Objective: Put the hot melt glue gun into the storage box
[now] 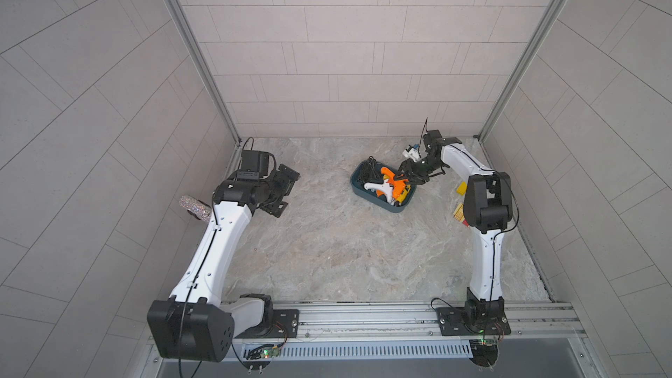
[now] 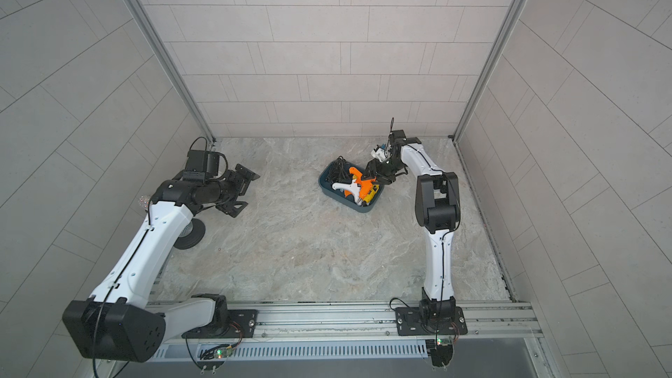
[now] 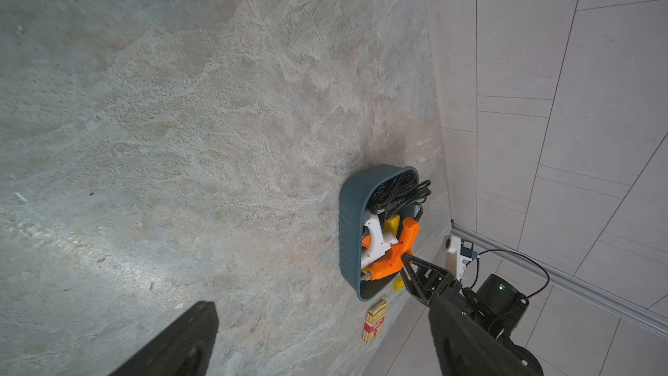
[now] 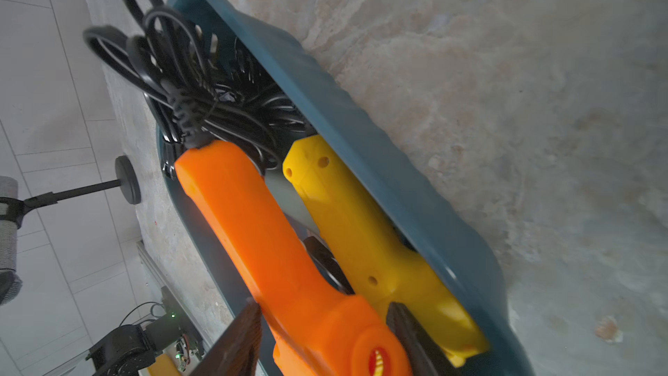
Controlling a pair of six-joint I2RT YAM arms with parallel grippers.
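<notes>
An orange glue gun (image 4: 257, 236) lies slanted in the blue-grey storage box (image 4: 410, 188), on top of other tools. A yellow glue gun (image 4: 368, 236) and a white glue gun (image 1: 381, 188) lie in there too. Black cables (image 4: 195, 83) are bunched at one end, some looping above the rim. My right gripper is down at the box, its fingers (image 4: 240, 337) spread on either side of the orange body; contact is hard to make out. Away to the left, my left gripper stands open with nothing between its fingers.
Yellow-and-red small packs (image 3: 374, 320) lie on the table right of the box, near the right arm. A white device (image 3: 455, 256) stands behind the right gripper. At the left stands a microphone (image 1: 196, 208). The table's middle is clear.
</notes>
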